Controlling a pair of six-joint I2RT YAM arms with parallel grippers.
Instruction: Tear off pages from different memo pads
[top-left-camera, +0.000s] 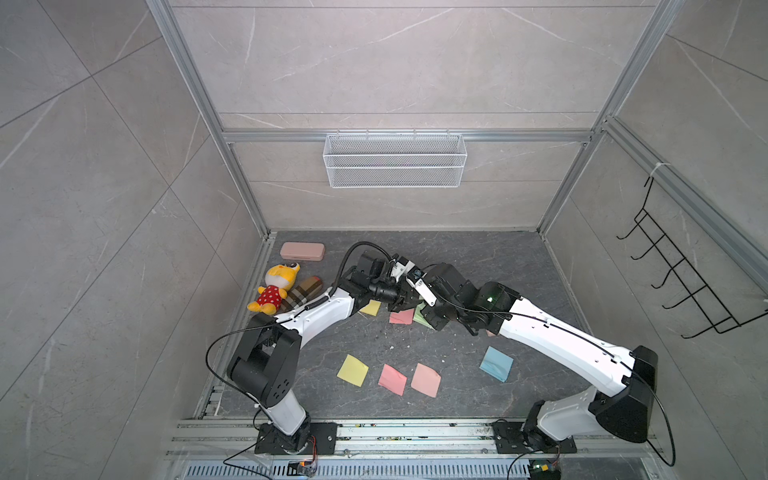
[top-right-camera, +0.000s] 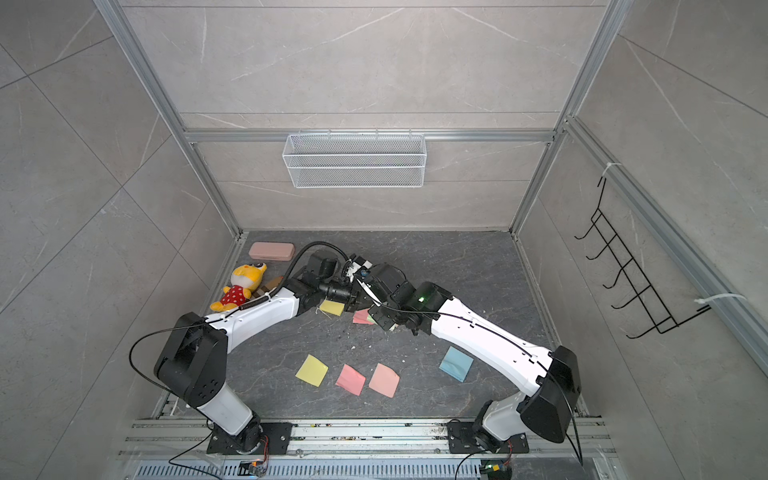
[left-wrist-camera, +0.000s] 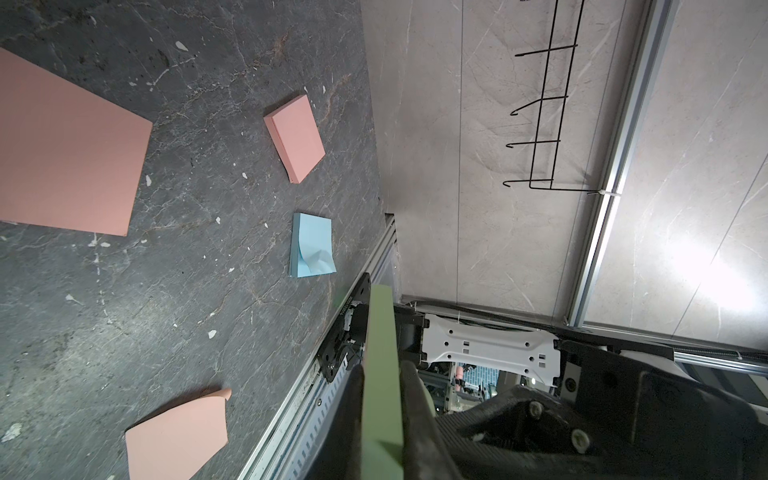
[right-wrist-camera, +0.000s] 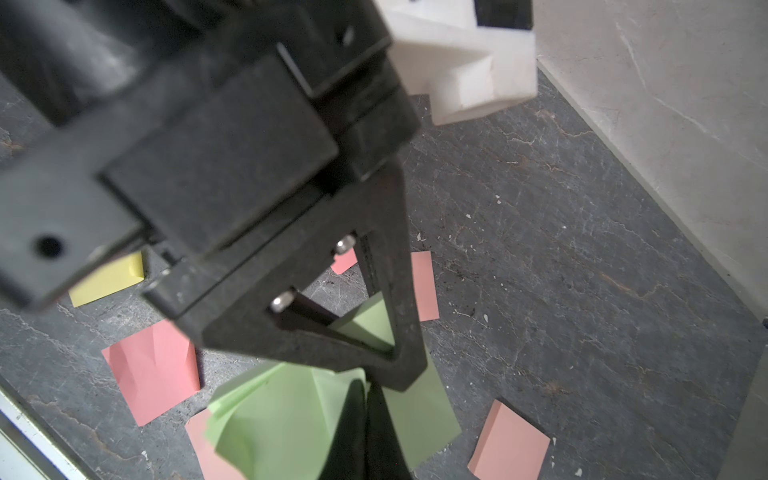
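Observation:
My left gripper is shut on a green memo pad (left-wrist-camera: 381, 360), seen edge-on in the left wrist view. My right gripper is shut beside it, with green pages (right-wrist-camera: 276, 420) fanned and bent around its fingertips; whether any paper lies between them I cannot tell. The two grippers meet over the middle of the floor. Loose yellow (top-left-camera: 352, 369), red (top-left-camera: 392, 379), pink (top-left-camera: 425, 380) and blue (top-left-camera: 496, 364) squares lie toward the front. Pink (left-wrist-camera: 294, 137) and blue (left-wrist-camera: 314, 244) pads show in the left wrist view.
A yellow plush toy (top-left-camera: 280, 280) and pink case (top-left-camera: 302, 250) lie at back left. A wire basket (top-left-camera: 393, 160) hangs on the back wall, black hooks (top-left-camera: 680, 280) on the right. The back right floor is clear.

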